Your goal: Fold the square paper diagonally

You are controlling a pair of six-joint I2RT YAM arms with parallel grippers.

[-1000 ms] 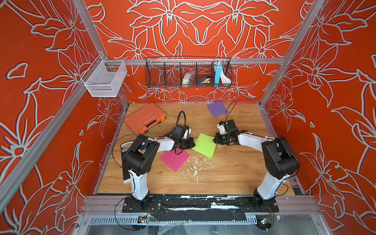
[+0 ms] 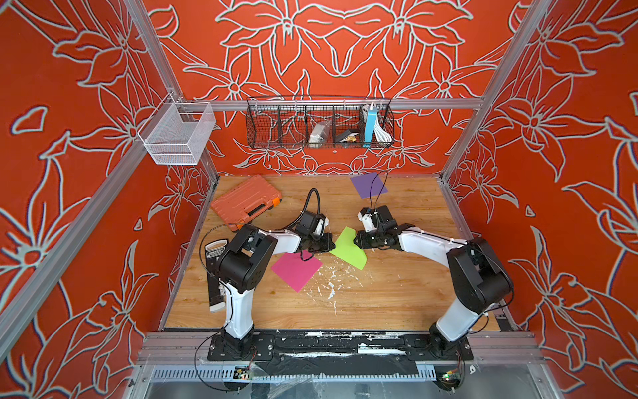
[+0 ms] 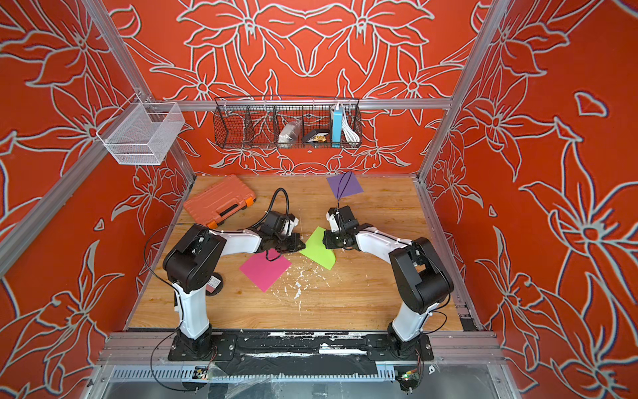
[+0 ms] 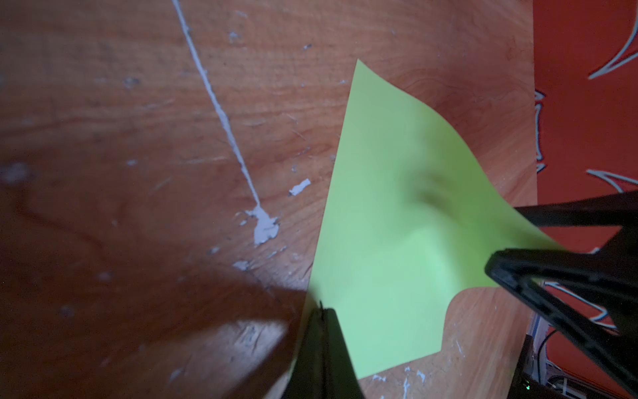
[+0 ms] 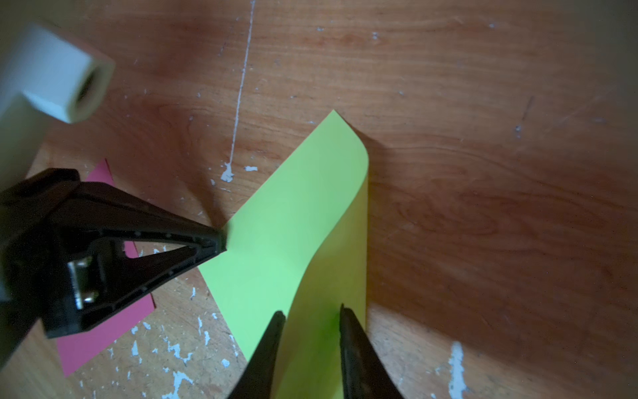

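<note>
The square green paper lies mid-table with one corner raised and curving over toward its middle. My left gripper is shut, its tips down at the paper's left corner. My right gripper is at the paper's right side, fingers apart, with the lifted, curved part of the paper between them. Whether the fingers pinch it, I cannot tell.
A pink sheet lies under and in front of my left arm. A purple sheet and an orange case lie toward the back. Wire baskets hang on the wall. White flecks mark the table.
My right gripper has moved left toward the paper's middle, and the paper's right side has curved over with it. My left gripper has shifted only slightly.
</note>
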